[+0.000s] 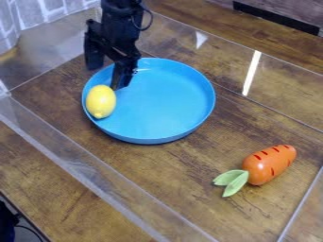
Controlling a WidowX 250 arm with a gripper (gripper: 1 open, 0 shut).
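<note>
My black gripper (106, 59) hangs at the upper left over the back-left rim of a blue plate (154, 104), its fingers apart and open. A yellow lemon-like oval object (100, 100) lies on the plate's left side, just below and in front of the gripper, with nothing held between the fingers.
An orange toy carrot (267, 165) with green leaves lies on the wooden table (151, 189) at the front right. The middle foreground and right side of the table are mostly clear. A clear edging strip runs along the left and front.
</note>
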